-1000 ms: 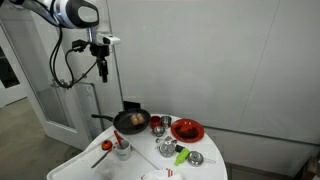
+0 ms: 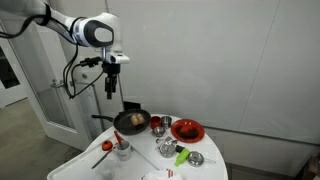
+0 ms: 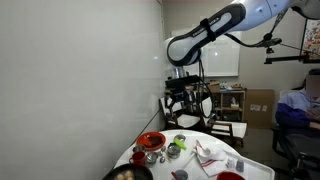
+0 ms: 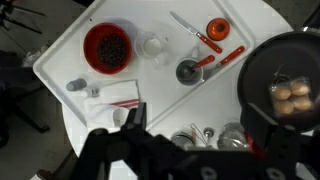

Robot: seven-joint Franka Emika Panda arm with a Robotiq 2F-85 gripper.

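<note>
My gripper (image 2: 110,90) hangs high above the left side of the round white table, well clear of everything on it. In the wrist view the gripper is open, its dark fingers wide apart and holding nothing. Near its right finger lies a black pan (image 4: 259,73) with several brown, egg-like things (image 4: 291,97) in a clear pack. A white tray (image 4: 180,105) carries a red bowl (image 4: 107,48) of dark bits, a grey mug (image 4: 189,72), a clear cup (image 4: 150,47) and a tomato-like red thing (image 4: 218,29).
Metal ware (image 4: 232,137) stands partly hidden beneath the gripper. A red bowl (image 2: 187,130) and a green object (image 2: 182,156) lie right of the pan (image 2: 132,122). A pale wall (image 2: 220,60) rises behind the table. The air around the gripper is free.
In exterior view 1 my gripper has shifted right and somewhat lower over the last second. Nothing on the table has visibly moved.
</note>
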